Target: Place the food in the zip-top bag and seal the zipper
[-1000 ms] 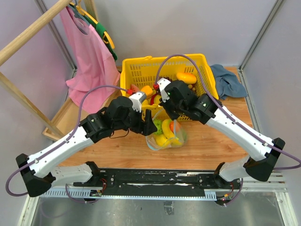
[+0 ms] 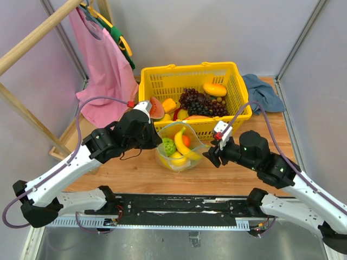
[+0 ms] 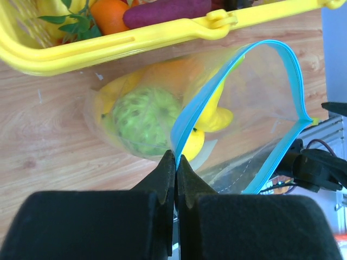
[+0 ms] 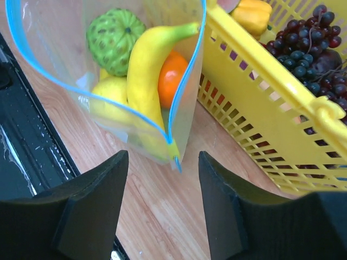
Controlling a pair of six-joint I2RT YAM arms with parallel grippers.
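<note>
The clear zip bag with blue zipper rim holds a green round fruit, a banana, an orange fruit and yellow fruit. My left gripper is shut on the bag's rim at one end, the mouth standing wide. My right gripper is part open beside the bag's other corner; the bag's blue tip sits between its fingers, apparently untouched.
Behind the bag is the yellow basket of produce, with grapes, near my right gripper. A blue cloth lies at back right. Bare wood surrounds the bag at the front.
My right gripper has moved right and down from above the bag to its right end. My left gripper has moved left with the bag's rim, and the mouth is wider.
</note>
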